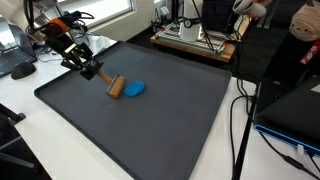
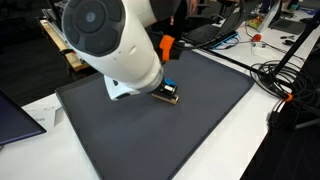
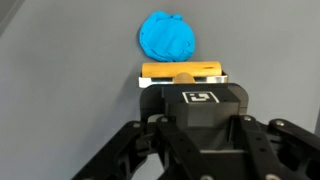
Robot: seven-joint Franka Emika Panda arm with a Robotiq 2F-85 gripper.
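Observation:
A small roller tool (image 3: 160,69) with an orange-tan cylinder and a metal frame is held by its handle in my gripper, which is shut on it. In exterior view 1 the roller (image 1: 117,88) hangs low over the dark mat, tilted out from my gripper (image 1: 96,72); whether it touches the mat I cannot tell. Just beyond the roller in the wrist view lies a flat, round blue piece (image 3: 167,38), apart from it. The same blue piece (image 1: 135,88) rests on the mat. In exterior view 2 the arm partly hides both things.
The dark mat (image 1: 160,125) is bare over most of its area. Loose black cables (image 1: 240,90) run past its right side. A wooden-edged tray (image 1: 190,45) with items stands behind it, and a laptop (image 1: 15,60) sits at the far left.

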